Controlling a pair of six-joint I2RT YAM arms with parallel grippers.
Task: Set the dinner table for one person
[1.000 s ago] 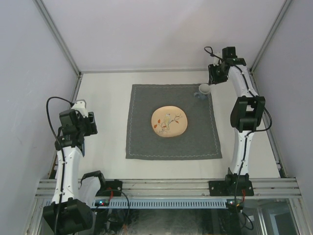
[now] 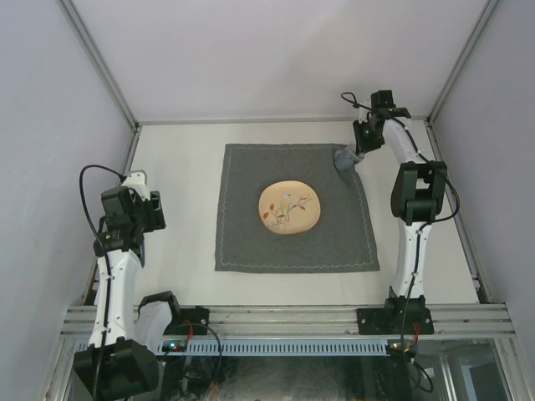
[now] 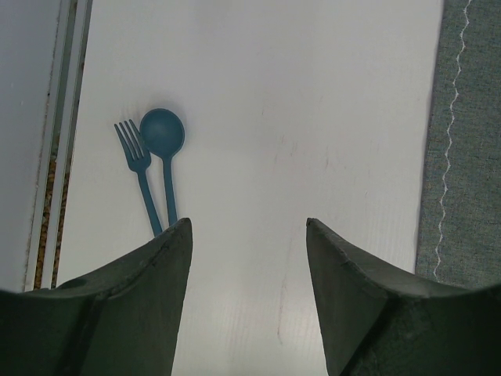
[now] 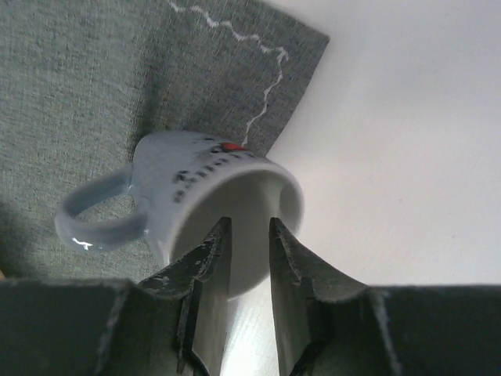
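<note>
The grey-blue mug (image 2: 344,158) is tipped over at the mat's far right corner, its mouth turned towards my right gripper. In the right wrist view, that gripper stands open with a narrow gap, its fingertips in front of the mug's mouth; whether they touch the rim, I cannot tell. The mug's handle (image 4: 102,223) points left. A round tan plate (image 2: 289,207) with a bird picture lies mid-mat. My left gripper is wide open and empty. Below it to the left lie a blue fork (image 3: 141,160) and blue spoon (image 3: 163,133), side by side.
The dark grey mat (image 2: 242,251) covers the table's middle. White tabletop (image 2: 180,267) is bare between the mat and the left arm. Walls rise close behind and on both sides.
The mug stood upright, mouth up; now it is tipped, mouth towards the right. My right gripper has shifted slightly left and down towards the mug. The left arm is still.
</note>
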